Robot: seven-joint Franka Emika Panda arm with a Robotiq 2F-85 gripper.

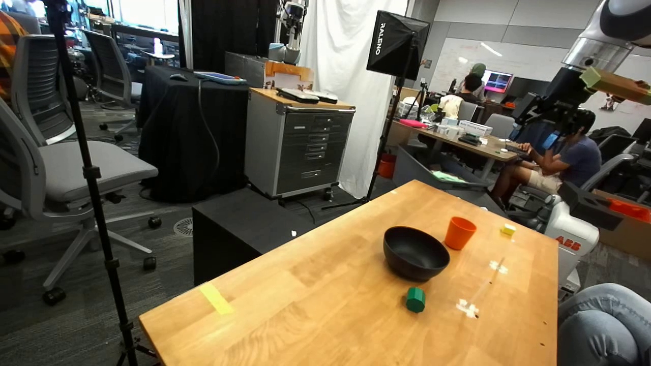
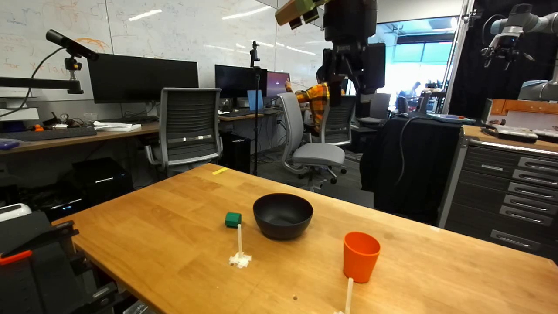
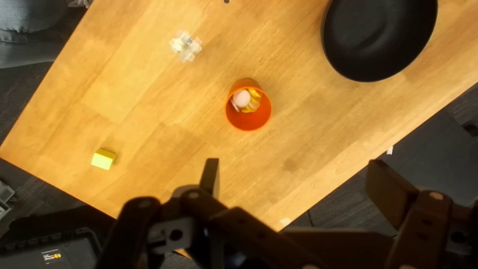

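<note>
My gripper is open high above the table, with its fingers wide apart and nothing between them. In the wrist view, an orange cup (image 3: pixel 247 121) stands ahead of the fingers, holding small yellow and pale pink pieces. A black bowl (image 3: pixel 378 40) lies toward that view's upper right and is empty where its inside shows. A yellow block (image 3: pixel 103 159) sits apart at the left. The green block (image 1: pixel 415 300) rests close to the bowl in exterior view 1. Exterior view 2 has the gripper (image 2: pixel 349 102) well above the bowl (image 2: pixel 282 215), cup (image 2: pixel 361 256) and green block (image 2: pixel 233 220).
Thin pale sticks (image 2: pixel 240 240) rise from taped white bases on the wooden table (image 2: pixel 172 225). Yellow tape (image 1: pixel 216 298) marks its far end, where much of the surface is clear. A person's knee (image 1: pixel 604 323) is beside the table.
</note>
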